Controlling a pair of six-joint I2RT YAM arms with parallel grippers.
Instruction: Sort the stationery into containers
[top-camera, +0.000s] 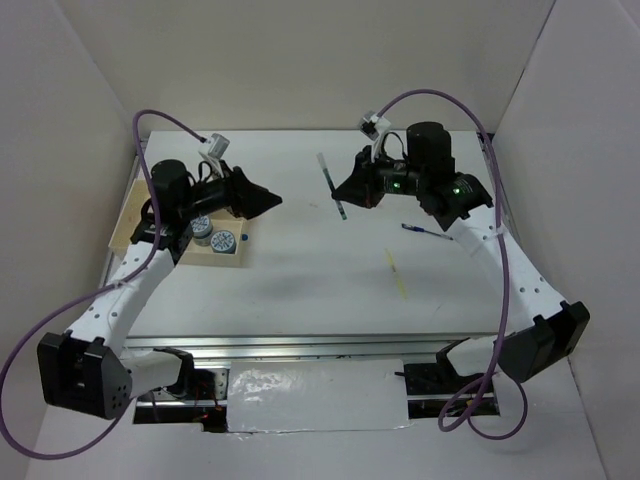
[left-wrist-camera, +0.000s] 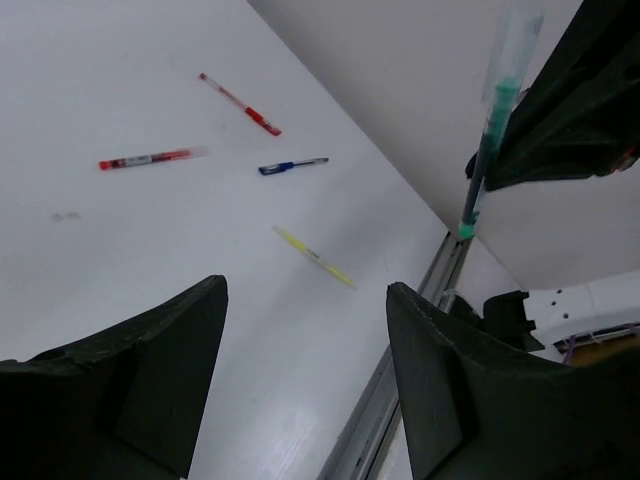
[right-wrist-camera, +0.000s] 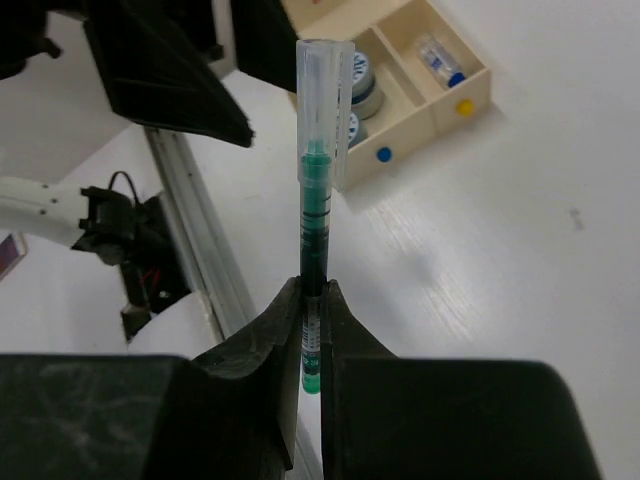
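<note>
A green pen with a clear cap is held steeply tilted, cap end up, in my right gripper (top-camera: 345, 192), which is shut on its lower part, raised above the table; the left wrist view shows it at the upper right (left-wrist-camera: 490, 140). My left gripper (top-camera: 262, 200) hangs over the right side of the divided wooden box (top-camera: 210, 257), fingers apart and empty, facing the pen across a gap. The box holds round tins (top-camera: 223, 242) and a clear blue-ended item (right-wrist-camera: 440, 60). On the table lie a yellow pen (left-wrist-camera: 315, 257), a blue pen (left-wrist-camera: 293, 165) and two red pens (left-wrist-camera: 150, 159).
The table's middle and front (top-camera: 300, 290) left are clear. A metal rail (top-camera: 300, 342) runs along the front edge; walls stand at the back and both sides. Both arms reach in over the table close to each other.
</note>
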